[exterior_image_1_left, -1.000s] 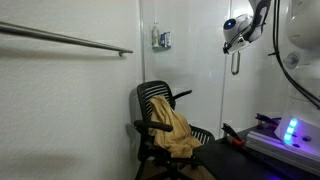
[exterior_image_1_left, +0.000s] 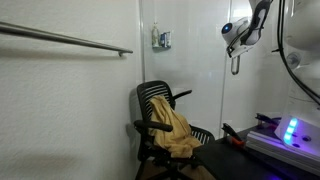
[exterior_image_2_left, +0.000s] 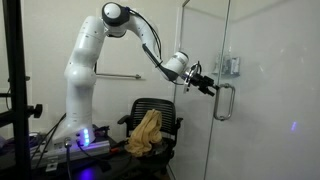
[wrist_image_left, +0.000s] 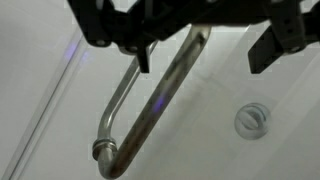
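Observation:
In the wrist view a bent metal door handle (wrist_image_left: 158, 103) runs diagonally below my gripper. My fingers stand open, with a dark finger (wrist_image_left: 285, 42) at the right and another at the left, and the handle passes between them in the picture. Whether either finger touches it, I cannot tell. Exterior view 2 has the gripper (exterior_image_2_left: 208, 86) just left of the handle's (exterior_image_2_left: 224, 103) top, in front of the glass door (exterior_image_2_left: 260, 60). From exterior view 1 the handle (exterior_image_1_left: 236, 66) hangs below the gripper (exterior_image_1_left: 236, 50).
An office chair (exterior_image_2_left: 150, 112) with a tan cloth (exterior_image_2_left: 146, 133) stands below and left of the door handle. Bottles (exterior_image_2_left: 232, 67) sit on a shelf behind the glass. A round fitting (wrist_image_left: 252, 121) shows in the wrist view. A rail (exterior_image_1_left: 65, 38) runs along the wall.
The gripper seems to have shifted slightly downward and its tilt differs a little. The handle, chair and cloth look unmoved.

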